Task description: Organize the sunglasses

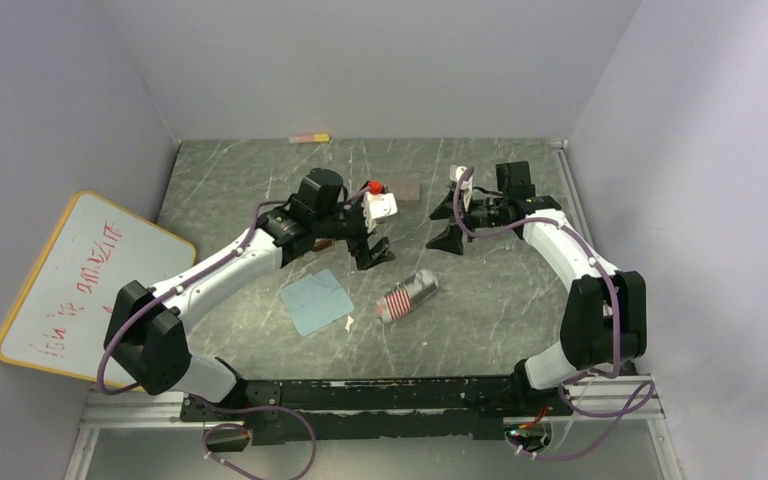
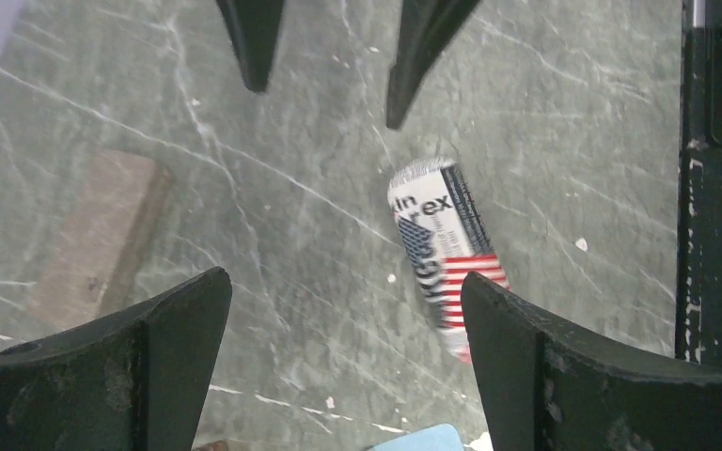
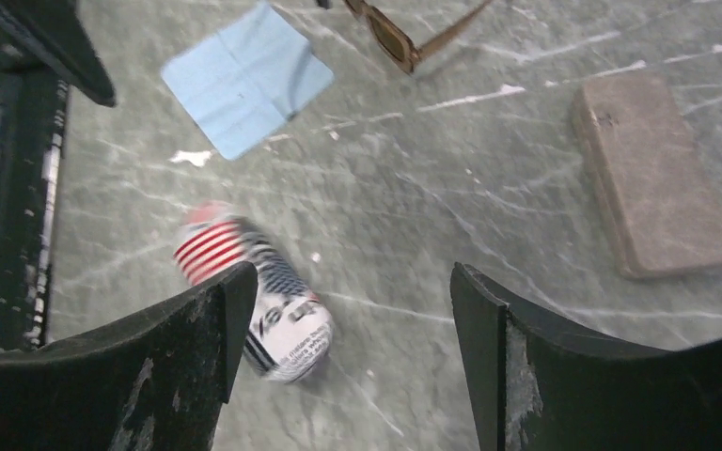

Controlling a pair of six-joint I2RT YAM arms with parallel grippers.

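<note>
A striped cylinder with lettering (image 1: 406,296) (image 2: 442,240) (image 3: 250,282) lies on the marble table below both grippers. My left gripper (image 1: 375,255) stands open above it, nothing between its fingers. My right gripper (image 1: 443,225), at the right of the top view, is open with nothing held. Brown sunglasses (image 3: 390,38) rest on the table at the top of the right wrist view; in the top view they are mostly hidden by the left arm.
A light blue cloth (image 1: 316,300) (image 3: 244,75) lies front left. A flat brown block (image 1: 405,190) (image 3: 653,174) is at the back centre. A whiteboard (image 1: 90,290) leans at the left. The front right of the table is clear.
</note>
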